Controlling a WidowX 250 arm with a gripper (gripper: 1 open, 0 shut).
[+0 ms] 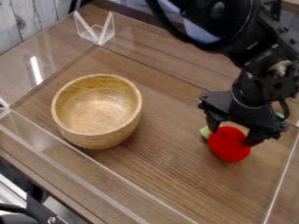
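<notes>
My black gripper (242,124) hangs low at the right, just over a red round object (230,150) on the wooden table (152,184). Its fingers reach down to the top edge of the red object; whether they touch it or how wide they stand is hard to tell. A small pale green piece (207,133) lies just left of the red object, partly hidden.
A tan wooden bowl (97,108) sits at the left. A clear plastic piece (96,26) stands at the back left edge. The middle and front of the table are clear.
</notes>
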